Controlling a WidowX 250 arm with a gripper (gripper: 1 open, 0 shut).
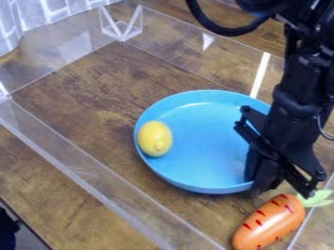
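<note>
A blue plate [202, 137] rests on the wooden surface, with a yellow lemon-like object [155, 139] on its left side. An orange carrot [268, 223] with red marks and a green top lies at the bottom right, outside the plate. My black gripper [268, 176] is low over the plate's right part, just above the carrot, shut as far as shows, with nothing visible between its fingers.
Clear plastic walls [65, 160] border the area on the left and bottom, with more at the back. The wooden floor [85, 93] left of the plate is clear.
</note>
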